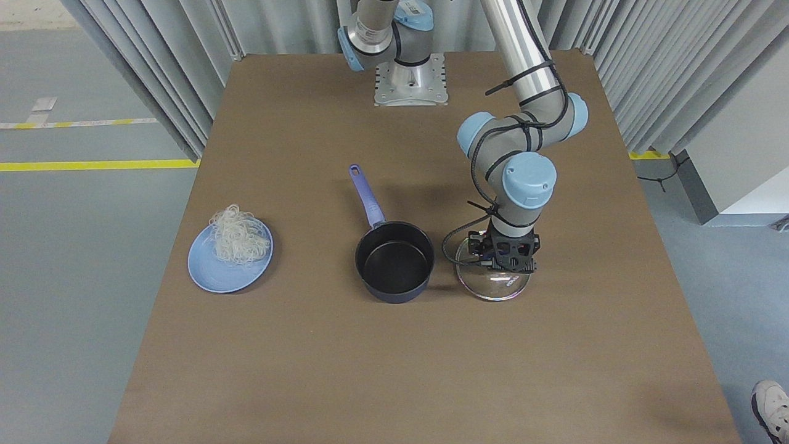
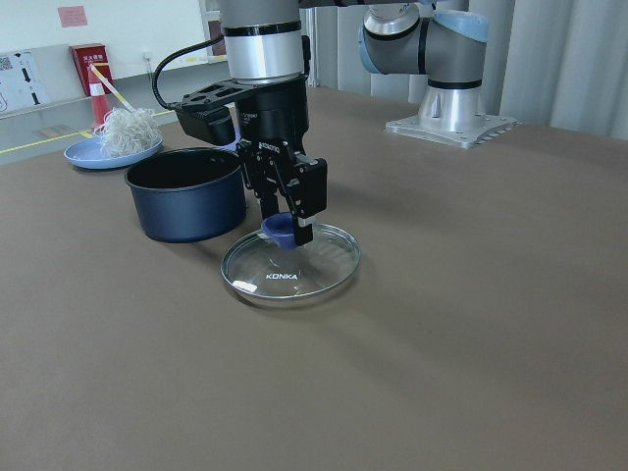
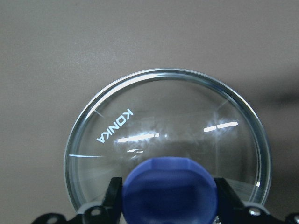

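A glass pot lid [image 2: 290, 270] marked KONKA lies on the table right of the dark saucepan [image 1: 394, 270]. My gripper [image 2: 285, 216] is at the lid's blue knob [image 3: 169, 193], shut on it, with a finger on each side. In the front view the arm hides much of the lid. The saucepan's purple handle [image 1: 365, 193] points toward the back. A blue plate [image 1: 214, 266] holding white noodles [image 1: 238, 235] sits to the left.
My arm [image 1: 410, 81] stands on its base at the back middle. The front and right of the brown table [image 1: 414, 370] are clear.
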